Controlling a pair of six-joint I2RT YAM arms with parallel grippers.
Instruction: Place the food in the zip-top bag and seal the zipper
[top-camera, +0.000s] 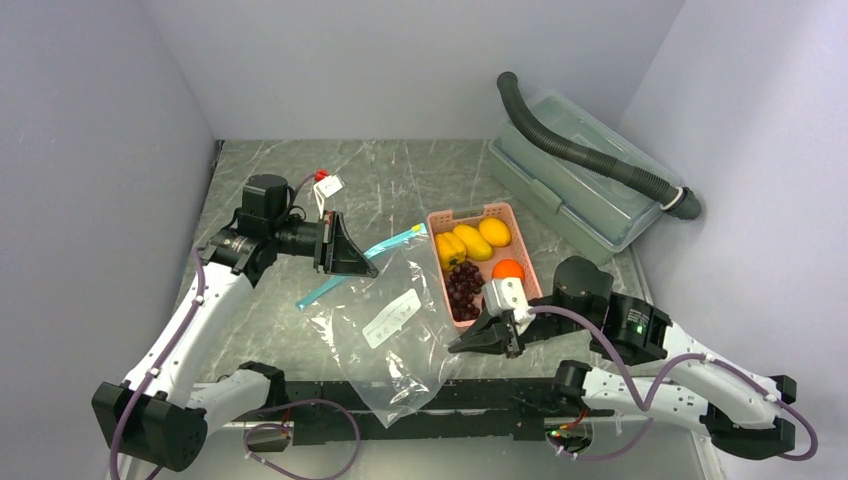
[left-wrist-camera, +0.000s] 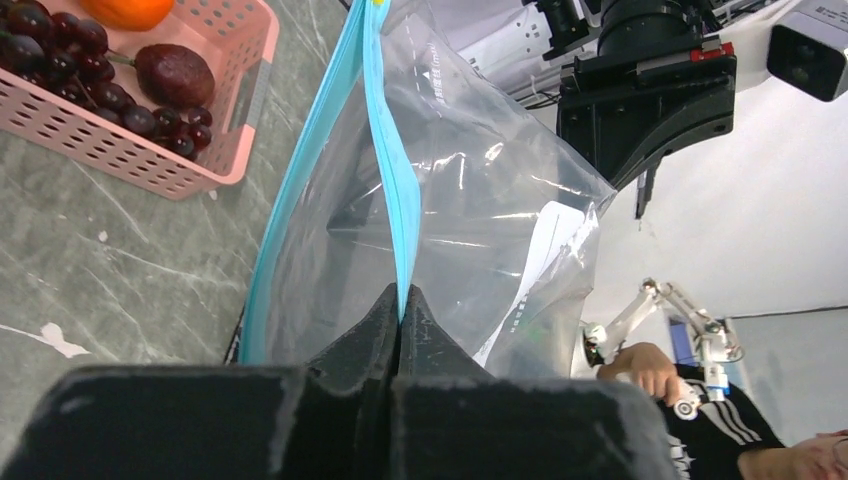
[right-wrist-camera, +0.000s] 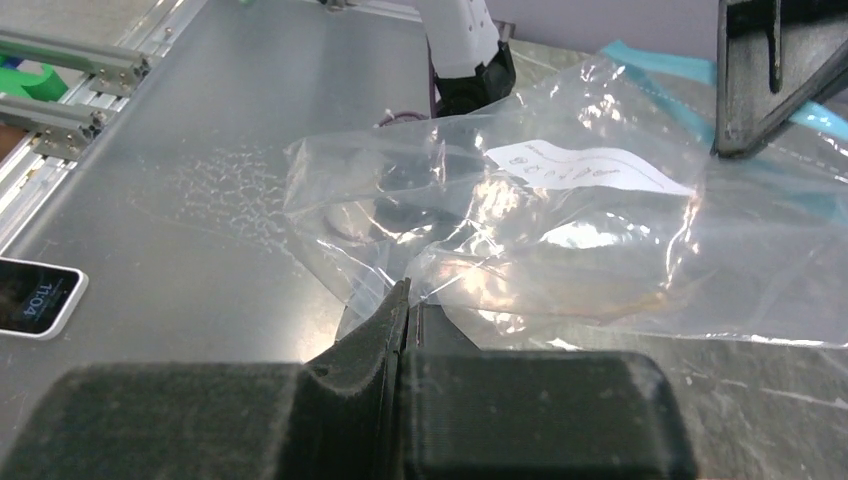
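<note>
A clear zip top bag with a blue zipper band hangs between my two arms, empty. In the left wrist view, one blue lip of its mouth runs down into my left gripper, which is shut on that lip; the other blue strip stands apart to the left, so the mouth gapes. My right gripper is shut on the bag's film away from the zipper. Food lies in a pink basket: a yellow pepper, lemons, dark grapes, an orange and a dark round fruit.
A lidded translucent bin with a black hose on it fills the back right. Behind the left arm, the grey marbled table is clear. The bag's lower end overhangs the table's front edge.
</note>
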